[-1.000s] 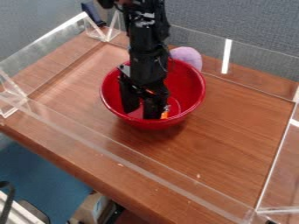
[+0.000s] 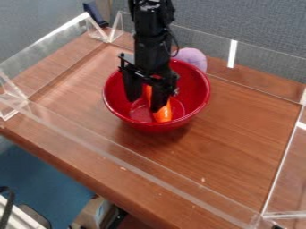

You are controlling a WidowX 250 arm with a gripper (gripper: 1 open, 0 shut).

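Note:
A red bowl (image 2: 189,107) sits on the wooden table, holding an orange object (image 2: 163,111). My black gripper (image 2: 152,94) hangs down inside the bowl from above, beside and partly over the orange object. Its fingers are dark against the bowl, and whether they are open or shut on that object is unclear. A purple object (image 2: 191,57) lies behind the bowl.
Clear plastic walls (image 2: 289,170) edge the wooden table (image 2: 233,152). The table is bare to the right and in front of the bowl. A blue floor shows at the lower left.
My gripper has risen somewhat within the bowl, and more of the orange object now shows.

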